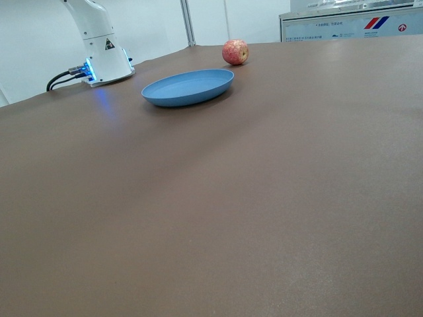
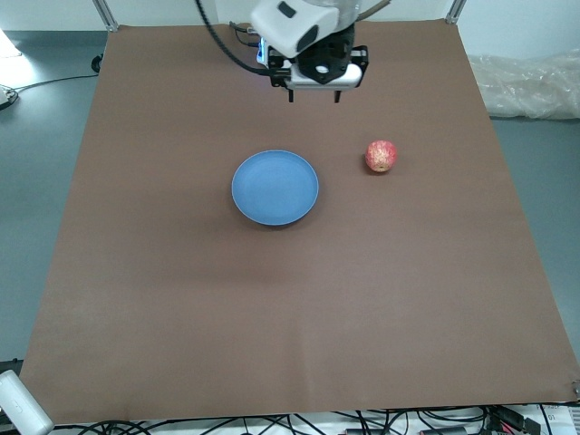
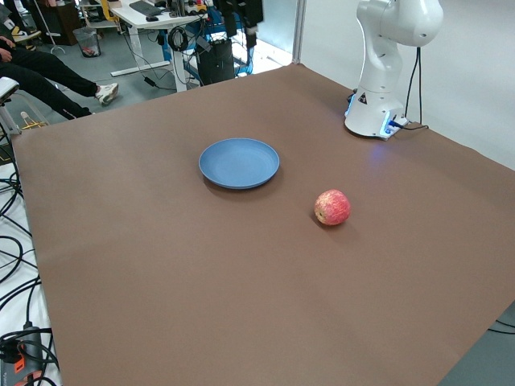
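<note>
A blue plate (image 2: 275, 188) (image 1: 187, 86) (image 3: 239, 163) lies flat on the brown table, a red apple (image 2: 381, 156) (image 1: 235, 52) (image 3: 332, 207) standing apart from it. In the left view the apple is right of and a little behind the plate. My gripper (image 2: 314, 96) hangs near the back of the table, above and beyond both, its two fingers spread apart with nothing visible between them. In the right view it is cut off at the top edge; the top view shows only the arm's base.
The brown tabletop (image 2: 299, 317) is otherwise clear. The arm's white base (image 3: 370, 115) stands at one edge by a white wall. Cables lie along the opposite edge outside the table.
</note>
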